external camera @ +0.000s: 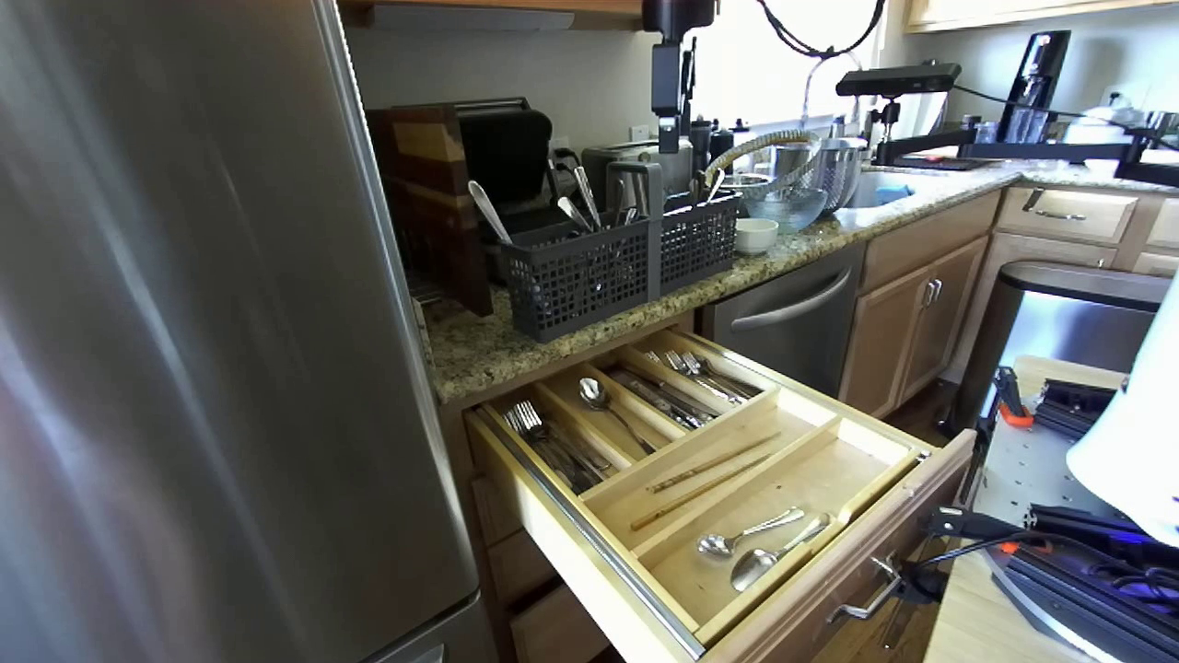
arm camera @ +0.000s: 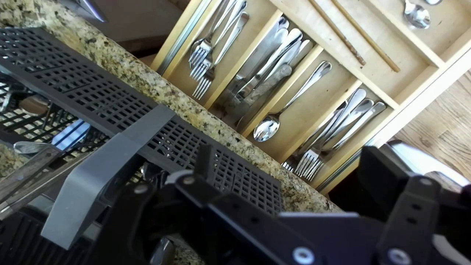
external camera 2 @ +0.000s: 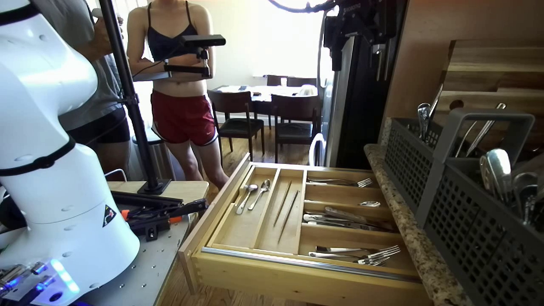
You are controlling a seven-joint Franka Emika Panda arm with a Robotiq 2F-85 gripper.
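My gripper (external camera: 670,131) hangs above the dark grey cutlery basket (external camera: 580,271) on the counter. It is open in the wrist view, with its black fingers (arm camera: 203,162) spread wide and nothing held between them. Knives, spoons and other utensils stand in the basket, many of them partly hidden by its mesh walls. Below the counter edge, the wooden drawer (external camera 2: 306,285) is pulled out. Its compartments hold forks (arm camera: 205,62), knives (arm camera: 269,66), a lone spoon (arm camera: 267,128) and more forks (arm camera: 309,164). Two chopsticks (external camera 2: 288,216) and two spoons (external camera 2: 262,188) lie in its front sections.
The basket's tall handle (arm camera: 106,176) rises close by the gripper. A wooden board (external camera: 442,210) leans behind the basket, and a white bowl (external camera: 756,234) sits beside it. The fridge (external camera: 221,331) stands at the left. Two people stand beyond the robot's base in exterior view 2.
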